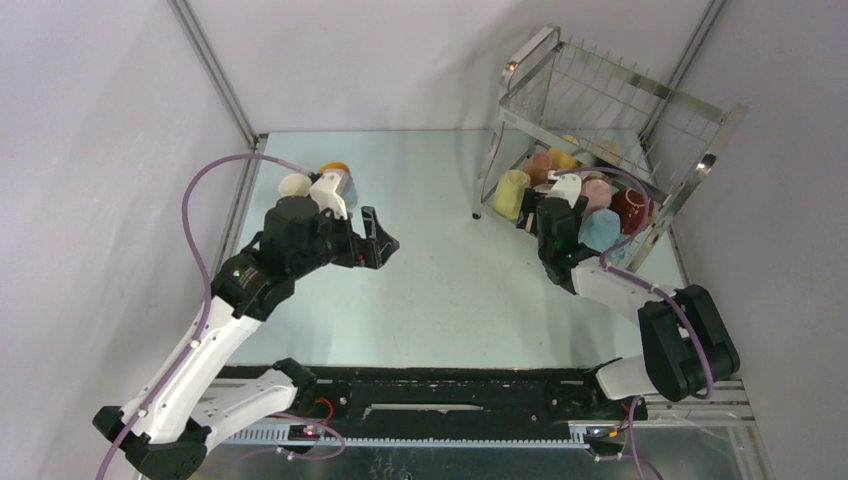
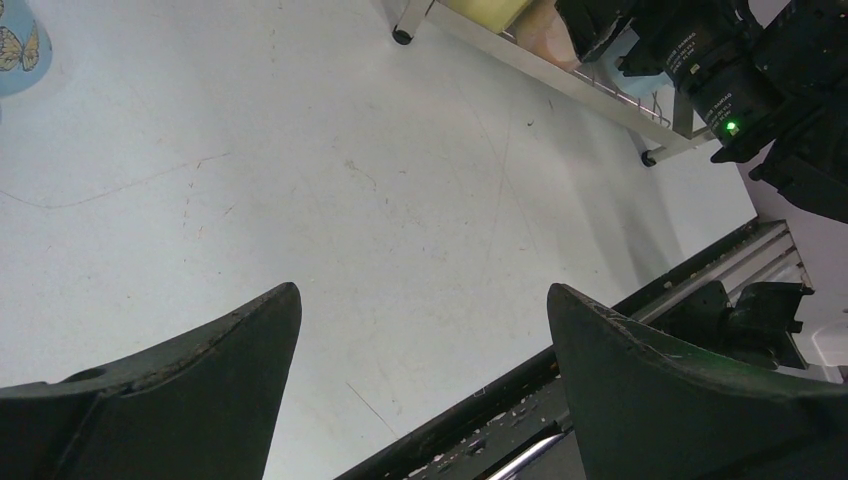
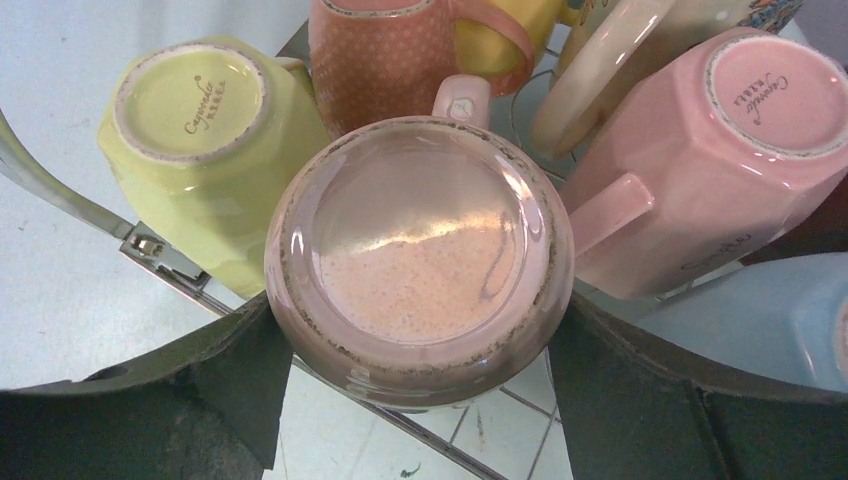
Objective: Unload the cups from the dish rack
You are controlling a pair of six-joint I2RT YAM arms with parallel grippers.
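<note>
The dish rack (image 1: 545, 130) at the back right holds several upturned cups on its lower tier: a yellow-green mug (image 3: 205, 170), a pink mug (image 3: 700, 170), a coral one (image 3: 380, 70), a blue one (image 1: 600, 229) and a dark red one (image 1: 630, 207). My right gripper is open, its fingers either side of a pale pinkish cup (image 3: 415, 250) seen bottom-up; whether they touch it is unclear. My left gripper stands open and empty over the left half of the table.
A white cup (image 1: 294, 184) and a cup with butterflies (image 2: 20, 50) stand at the back left. The middle of the table (image 1: 440, 280) is clear.
</note>
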